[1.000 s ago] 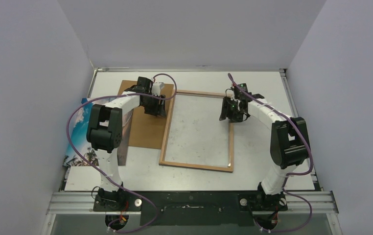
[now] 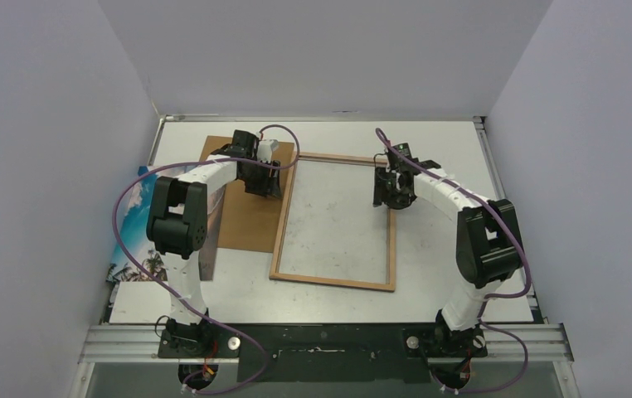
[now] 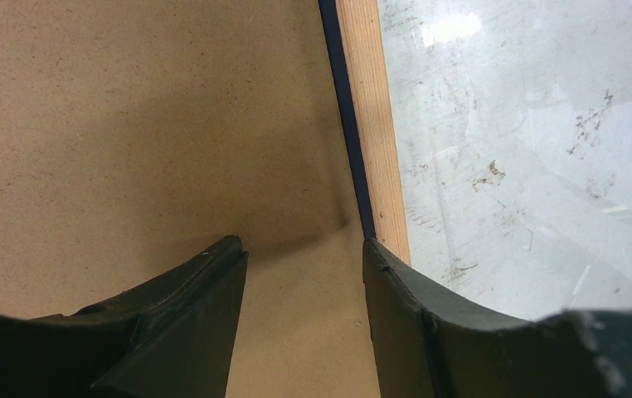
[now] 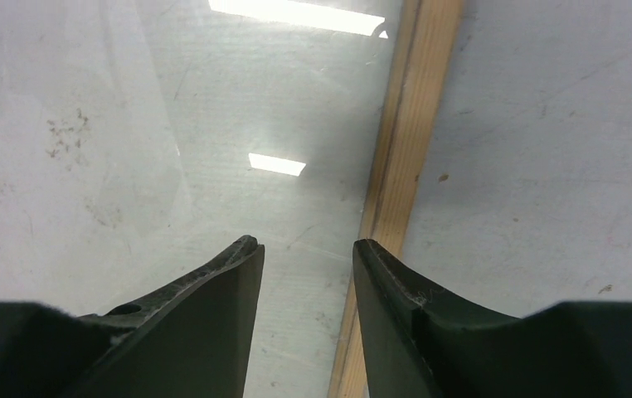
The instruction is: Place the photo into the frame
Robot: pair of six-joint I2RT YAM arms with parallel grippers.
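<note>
A wooden frame (image 2: pixel 333 282) lies on the white table with its clear sheet inside and no picture showing through it. The photo (image 2: pixel 137 228), blue with palm trees, lies at the left, partly under the left arm. Above the brown backing board (image 2: pixel 242 224), close to the frame's left bar (image 3: pixel 371 116), my left gripper stands part open with nothing between its fingers. My right gripper is parted and empty too, over the frame's right bar (image 4: pixel 404 157); its right finger overlaps the bar in the right wrist view. Contact with the bar cannot be told.
The brown board borders the frame's left side. Another print (image 2: pixel 211 240) shows beside the board under the left arm. To the right of the frame the table (image 2: pixel 429 274) is bare. Grey walls rise at both sides.
Over the last second my right gripper has shifted slightly at the frame's right bar, its arm swinging a little left. The left arm, frame, board and photo look the same.
</note>
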